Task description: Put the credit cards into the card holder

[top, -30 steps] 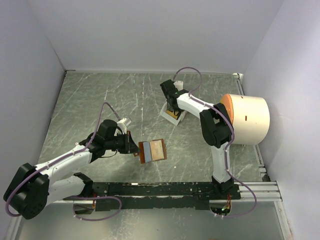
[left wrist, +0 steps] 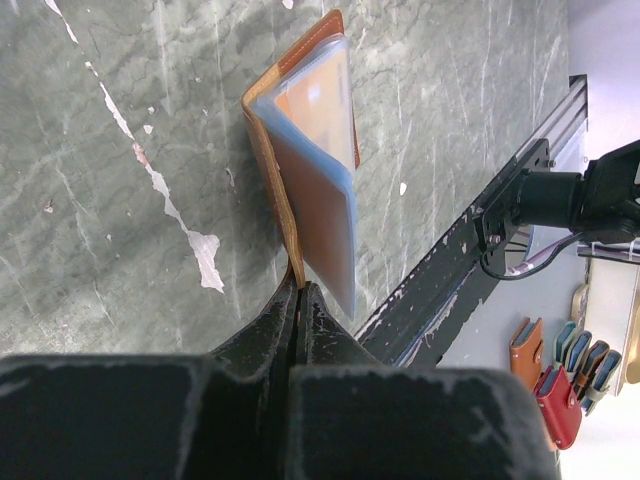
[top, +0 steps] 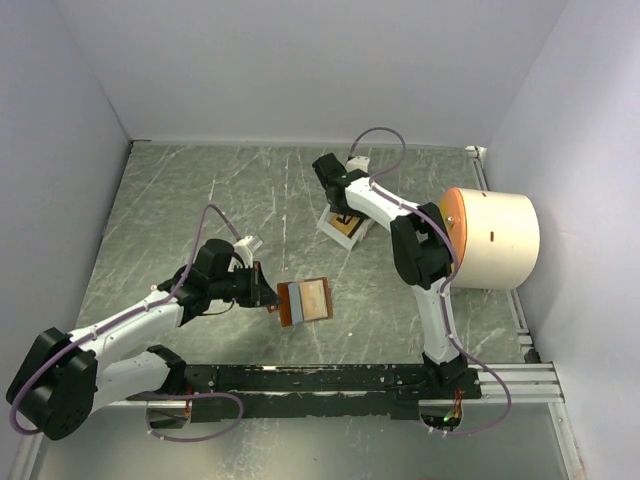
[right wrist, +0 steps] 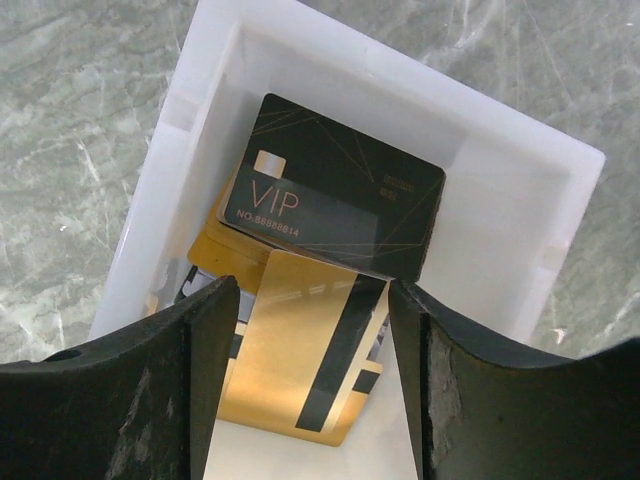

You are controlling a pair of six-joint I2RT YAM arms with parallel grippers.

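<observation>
The brown card holder point(left wrist: 268, 155) stands spread open, clear plastic sleeves point(left wrist: 320, 190) fanned out inside it. My left gripper is shut on the edge of its cover; from the top, the holder point(top: 326, 298) is at lower centre. A white box point(right wrist: 390, 80) holds several cards: a black VIP card point(right wrist: 330, 190) at one end, and a gold card with a dark stripe point(right wrist: 290, 330) lying over others. Around that gold card's width my right gripper stands open, fingers on either side of it. Whether they touch the card cannot be told.
A large cream cylinder with an orange end point(top: 500, 238) stands at the right, close to the right arm. Bare marble-patterned table point(top: 165, 215) lies at the left. Several other holders point(left wrist: 565, 360) show beyond the black rail point(left wrist: 440, 295).
The right gripper has shifted slightly left and towards the back over the white box. The left arm and the card holder have not moved.
</observation>
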